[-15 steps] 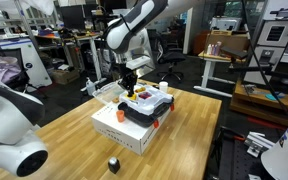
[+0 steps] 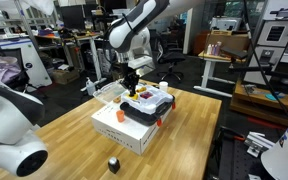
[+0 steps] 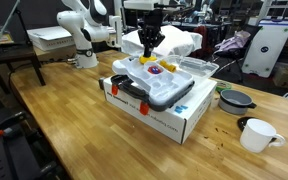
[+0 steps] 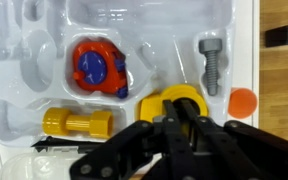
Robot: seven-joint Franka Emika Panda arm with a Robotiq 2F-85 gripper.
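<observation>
My gripper comes in from the bottom of the wrist view, over the near edge of a clear-white moulded tray (image 4: 169,15). It is shut on a round yellow piece (image 4: 172,100), whose lower part is hidden behind the black fingers. In exterior view 2 the gripper (image 3: 148,51) points down at the far side of the tray, with the yellow piece (image 3: 145,60) right under it. Whether the piece touches the tray is unclear. A red and blue piece (image 4: 96,67), a yellow double-ended piece (image 4: 79,123) and a grey bolt (image 4: 212,66) lie in tray recesses.
The tray sits on a white box (image 3: 169,122) with a black handled case part (image 3: 171,95) at its front. An orange cup stands beside it. A white mug (image 3: 259,135) and a grey pot (image 3: 234,101) stand right. Bare wood is free in front.
The gripper has shifted only slightly at the tray's far side. The box stays in place, but the tray and the black case part have shifted slightly to the right.
</observation>
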